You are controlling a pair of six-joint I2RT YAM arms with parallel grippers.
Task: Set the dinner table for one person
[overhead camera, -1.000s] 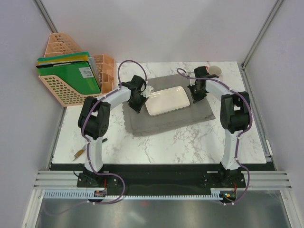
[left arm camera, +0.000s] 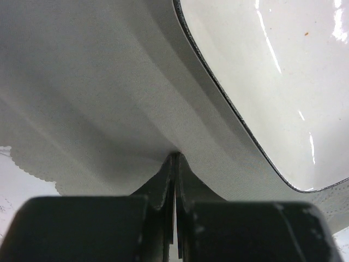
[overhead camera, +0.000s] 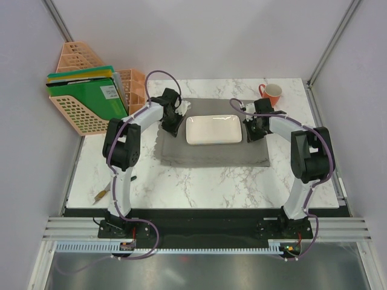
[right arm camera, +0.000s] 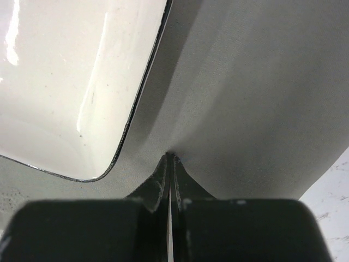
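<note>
A grey placemat (overhead camera: 205, 156) lies on the marble table, its long edges nearly square to the table's front. On it rests a white rectangular plate (overhead camera: 213, 129) with a dark rim. My left gripper is shut, its tips pressed onto the mat just left of the plate. Right of the plate, my right gripper also stands shut with its tips down on the cloth. Nothing shows between either pair of fingers. An orange mug (overhead camera: 271, 93) sits at the back right, and cutlery (overhead camera: 104, 193) lies at the front left.
An orange basket (overhead camera: 130, 90) holding green and yellow folders (overhead camera: 91, 96) fills the back left corner. Bare tabletop (overhead camera: 199, 188) stretches along the front edge. The right arm stands close to the mug.
The mat and plate have turned clockwise from a slant to nearly straight. My right gripper has moved toward the front with the mat's right side; the left one has shifted slightly left and back.
</note>
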